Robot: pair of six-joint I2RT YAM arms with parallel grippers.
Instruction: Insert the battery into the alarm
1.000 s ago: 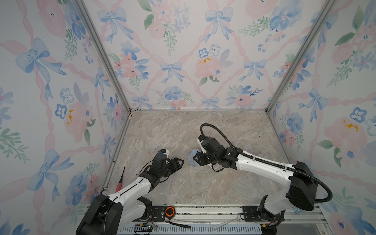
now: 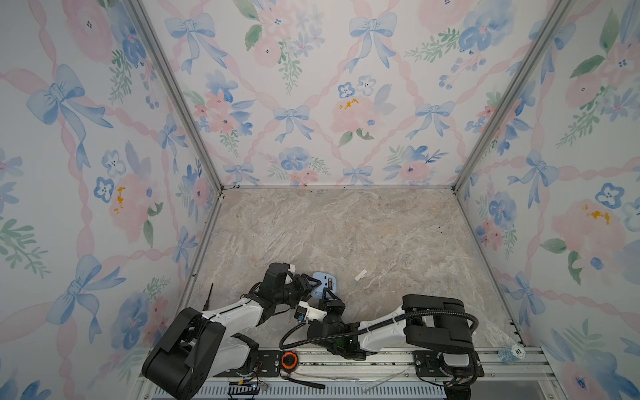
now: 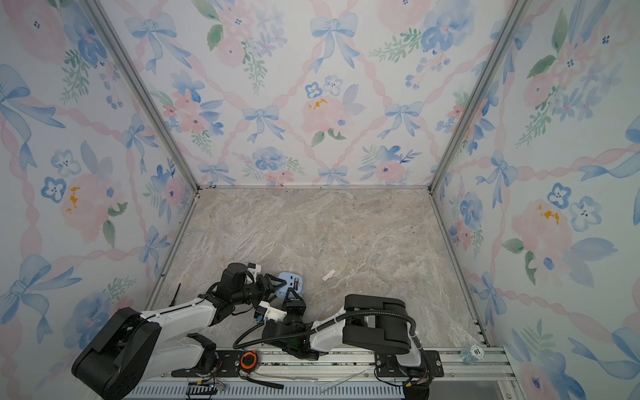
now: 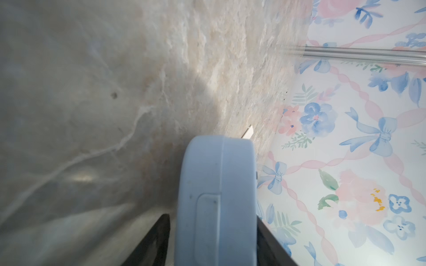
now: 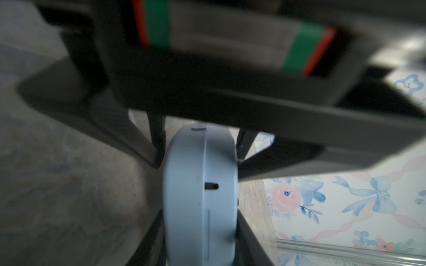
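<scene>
The light blue alarm point(image 2: 324, 277) is raised, tilted on edge in both wrist views. A small copper-and-dark piece that looks like the battery point(image 2: 329, 283) shows on its face in the top views; its seating cannot be made out. My right gripper is shut on the alarm point(image 5: 199, 199) from the front, a finger against each side. From the left, my left gripper has its fingers on both sides of the alarm point(image 4: 217, 190), part open, with a gap showing at the left finger point(image 4: 160, 232).
A small white strip point(image 2: 360, 274) lies on the floor right of the alarm. A dark tool shaft point(image 2: 208, 296) lies at far left, partly behind the left arm. An orange-ringed roll point(image 2: 288, 360) sits on the front rail. The back floor is clear.
The right arm swung from the right down to the front, turning the alarm and bringing it forward. The alarm has shifted left, and the left gripper is now around its left edge.
</scene>
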